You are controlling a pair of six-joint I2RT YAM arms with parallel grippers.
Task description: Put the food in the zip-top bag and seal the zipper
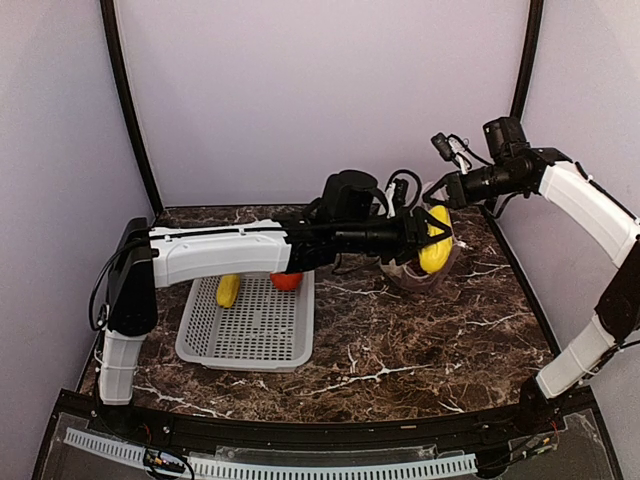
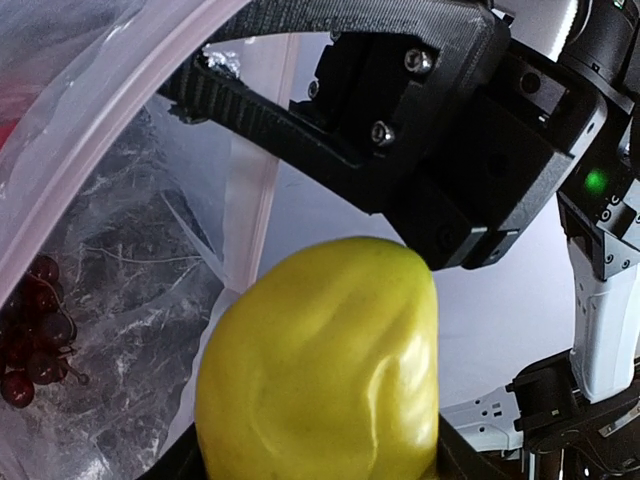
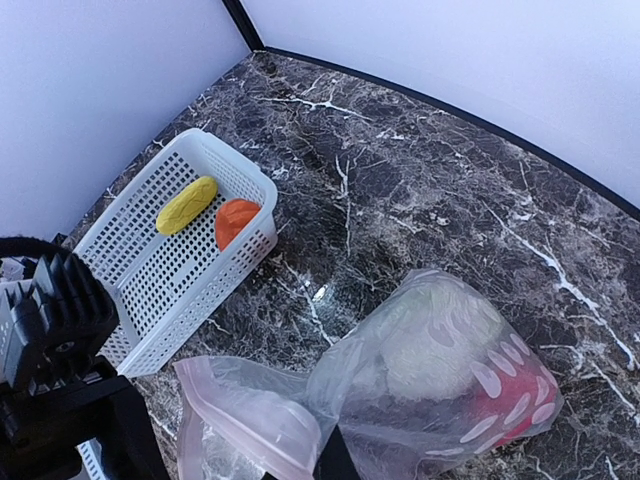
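My left gripper (image 1: 418, 232) is shut on a yellow food item (image 1: 436, 250) at the mouth of the clear zip bag (image 1: 420, 280); in the left wrist view the yellow item (image 2: 318, 360) fills the lower middle, beside dark red grapes (image 2: 40, 340) inside the bag. My right gripper (image 1: 440, 195) is shut at the bag's upper edge; in the right wrist view the bag (image 3: 440, 370) holds pale and red contents, blurred by the plastic.
A white perforated basket (image 1: 245, 355) at the left holds a yellow item (image 1: 228, 290) and an orange-red one (image 1: 286, 280). The marble counter's front middle (image 1: 380, 370) is clear.
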